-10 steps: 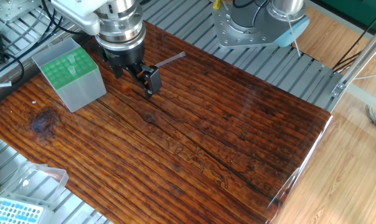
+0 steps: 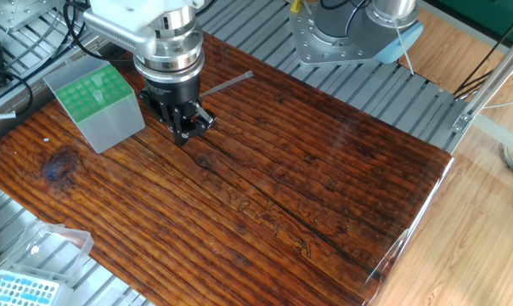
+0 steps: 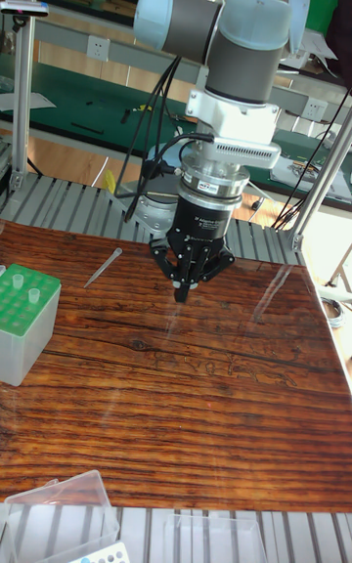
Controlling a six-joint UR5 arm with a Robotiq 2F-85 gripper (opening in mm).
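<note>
My black gripper (image 2: 182, 136) hangs over the left part of the dark wooden board (image 2: 307, 170). Its fingertips look drawn together, and nothing shows between them, so it appears shut; in exterior view 3 the gripper (image 3: 181, 295) points downward. A translucent box with a green perforated top (image 2: 91, 92) stands just left of the gripper, apart from it. Two small pale pieces stand up from that green top (image 3: 29, 297). Behind the gripper, a thin clear dropper (image 2: 231, 82) lies on the board, its near left end partly hidden by the gripper.
An open clear plastic case (image 2: 57, 246) sits off the board's front left edge, with a white-and-blue perforated tray (image 2: 20, 291) at it. At the back stands the arm's metal base plate (image 2: 329, 42). The board's middle and right are clear.
The gripper's fingers have come together from a wide spread. The wrist has shifted slightly right and down in exterior view 2. The box and dropper have not moved.
</note>
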